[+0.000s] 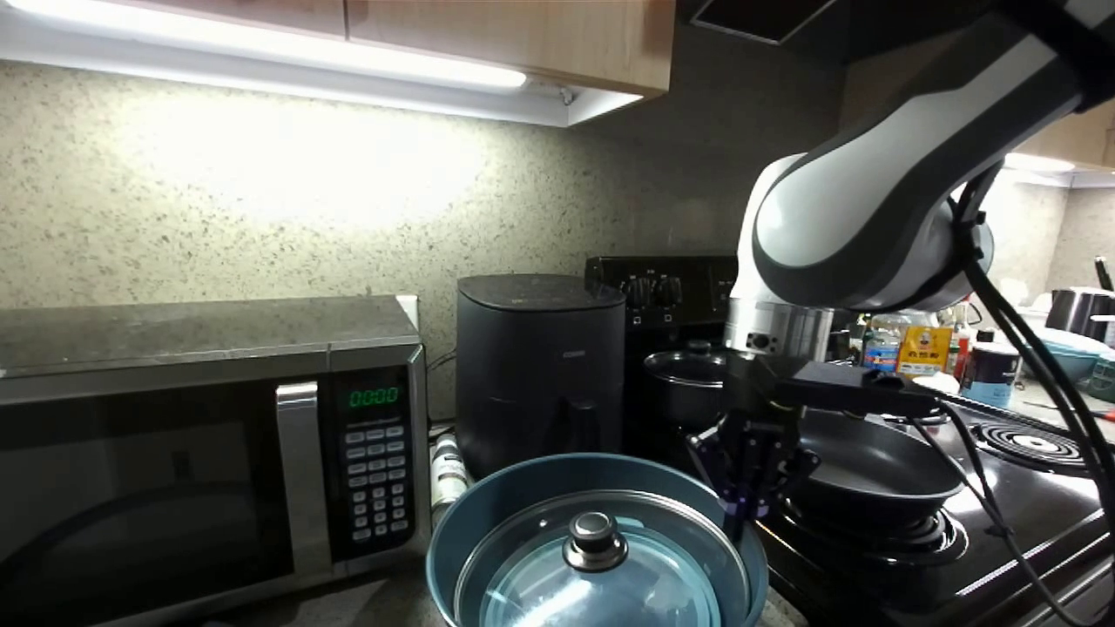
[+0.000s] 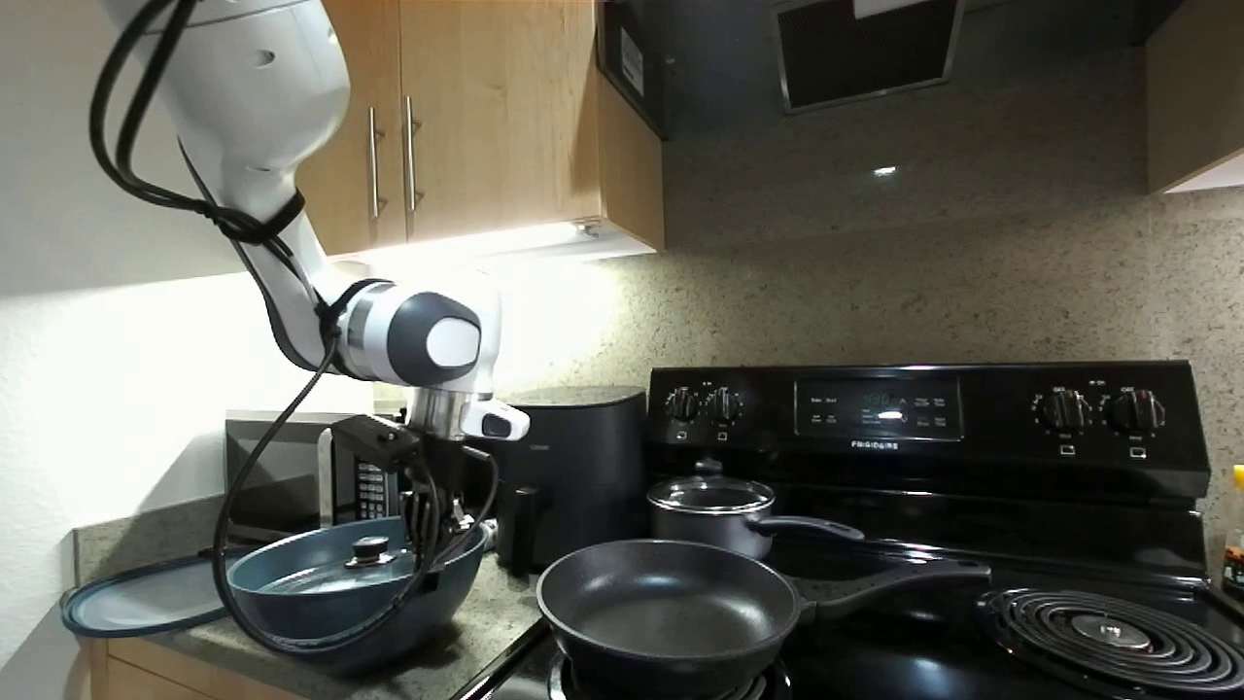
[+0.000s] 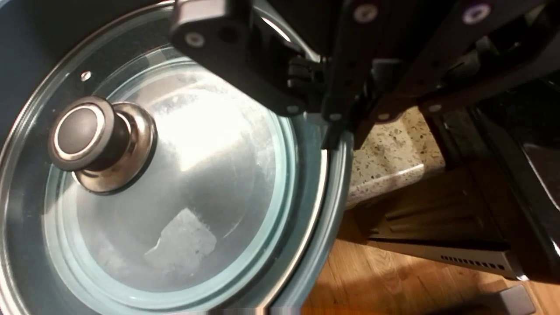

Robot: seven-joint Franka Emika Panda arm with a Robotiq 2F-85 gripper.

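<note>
A blue-teal pot (image 1: 456,531) stands at the counter's edge beside the stove, with a glass lid (image 1: 656,543) lying inside it, below the rim. The lid has a dark, metal-based knob (image 3: 84,134). My gripper is shut on the pot's rim, on the side facing the stove, as the wrist view shows best. One finger is on the inner side of the wall and the other outside it. In the second exterior view the pot (image 2: 449,595) looks tilted, and my gripper (image 2: 431,560) is partly hidden by cables.
A black frying pan (image 2: 665,607) and a small lidded saucepan (image 2: 729,535) sit on the stove. Behind the pot are an air fryer (image 1: 538,376) and a microwave (image 1: 146,460). A flat round blue-rimmed lid (image 2: 146,595) lies at the counter's left.
</note>
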